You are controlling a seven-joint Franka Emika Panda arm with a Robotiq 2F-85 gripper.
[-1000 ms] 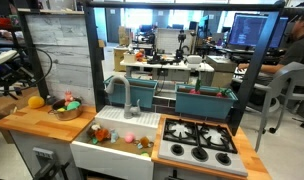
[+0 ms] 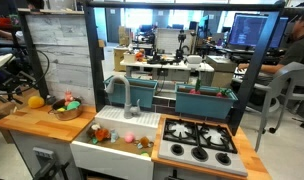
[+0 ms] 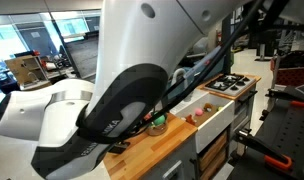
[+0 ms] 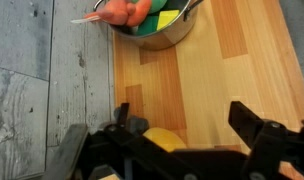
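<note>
In the wrist view my gripper is open, its dark fingers wide apart over the wooden counter. A yellow-orange rounded object [image 4: 164,139] shows low in the gap, nearer the left finger and partly hidden by the gripper body. Whether either finger touches it, I cannot tell. From exterior view 1, a yellow-orange ball [image 2: 36,102] sits at the counter's left end, close to the arm. A metal pot [image 4: 160,38] lies ahead, holding an orange-red item [image 4: 127,12] and green and yellow pieces.
A grey wood-plank wall [image 4: 19,110] runs close along the left. Bare counter [image 4: 207,65] lies between the pot and my right finger. Farther right are a white sink [image 2: 97,157] with several colourful items and a stove [image 2: 199,145].
The arm at the left edge of exterior view 1 has shifted slightly downward. The ball, the pot and the sink items look unmoved.
</note>
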